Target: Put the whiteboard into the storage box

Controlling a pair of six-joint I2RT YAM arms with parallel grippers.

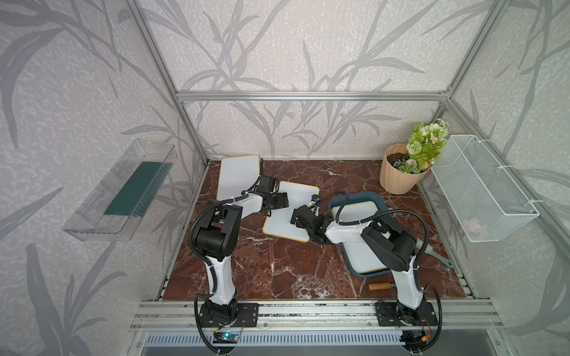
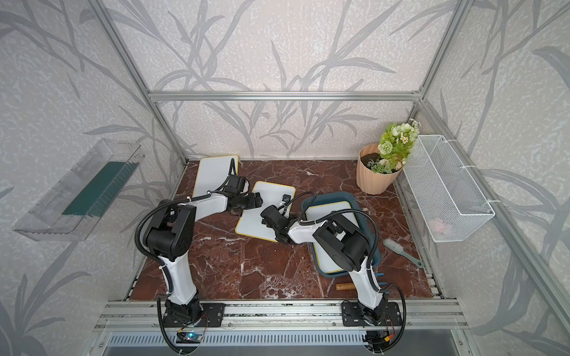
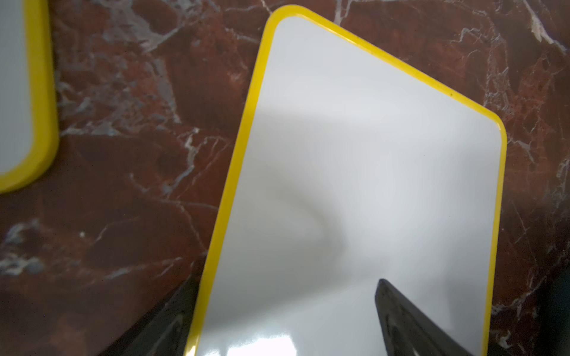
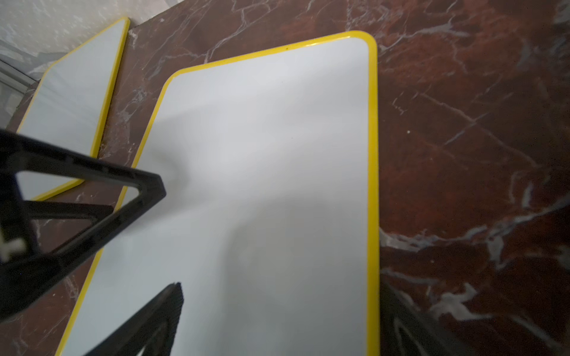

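Note:
Flat on the table's middle lies a whiteboard [image 1: 279, 225] with a yellow rim. My left gripper is open over its left edge, one finger on each side of that edge with a gap between them. At the board's opposite side, my open right gripper straddles the other long edge, also with its fingers apart. The blue storage box [image 1: 346, 270] stands to the right, partly under my right arm, and holds a whiteboard [image 1: 362, 255]. Another whiteboard [image 1: 239, 175] rests at the back left, its near end covered by my left arm.
A potted plant [image 1: 399, 172] stands at the back right. A grey-handled brush [image 2: 403, 252] and a wooden-handled tool [image 1: 380, 286] lie near the box. Wire basket [image 1: 487, 190] and clear tray [image 1: 101, 231] flank the table. Front middle is bare.

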